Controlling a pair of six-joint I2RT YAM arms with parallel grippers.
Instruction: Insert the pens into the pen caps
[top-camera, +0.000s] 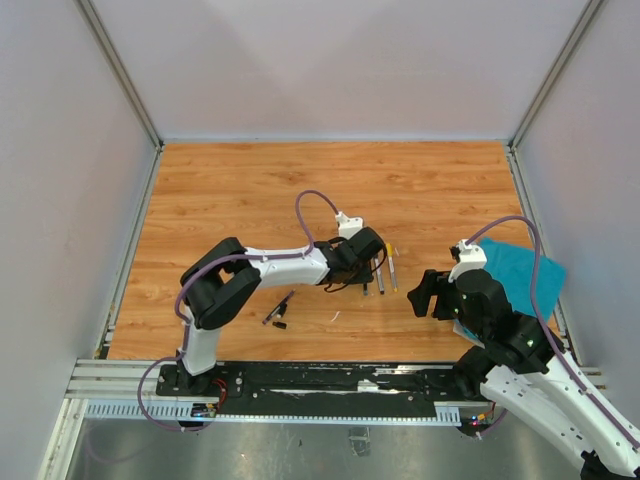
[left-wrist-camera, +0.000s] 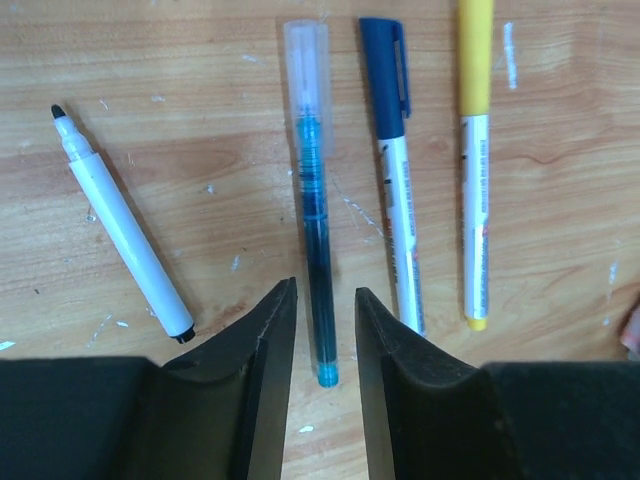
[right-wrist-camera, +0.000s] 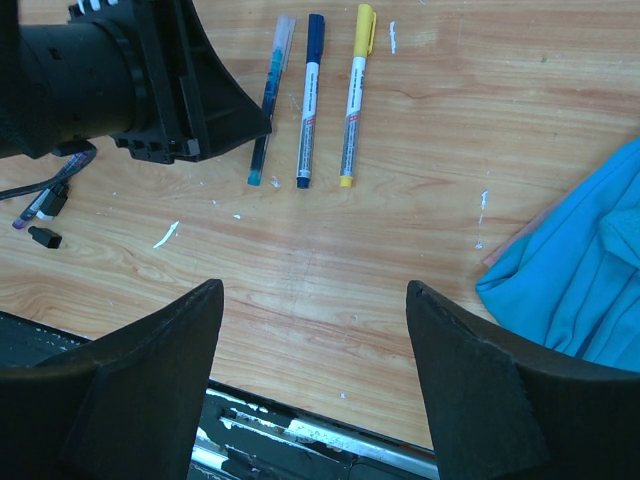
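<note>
A teal pen (left-wrist-camera: 316, 250) with its clear cap (left-wrist-camera: 306, 70) fitted lies flat on the table. Around its lower half, without touching, my left gripper stands open by a small gap. Parallel to it on the right lie a blue-capped pen (left-wrist-camera: 398, 190) and a yellow-capped pen (left-wrist-camera: 475, 190). On the left an uncapped white pen with a black tip (left-wrist-camera: 125, 235) rests apart. In the right wrist view, a loose black cap (right-wrist-camera: 45, 237) lies near a purple-tipped pen (right-wrist-camera: 40, 200). My right gripper is wide open and empty, above bare wood.
A blue cloth (right-wrist-camera: 580, 260) covers the table's right side. The left arm (top-camera: 290, 268) reaches across the middle, close beside the row of pens. Bare wood (top-camera: 250, 190) stretches across the back. A black rail (top-camera: 320, 385) runs along the front.
</note>
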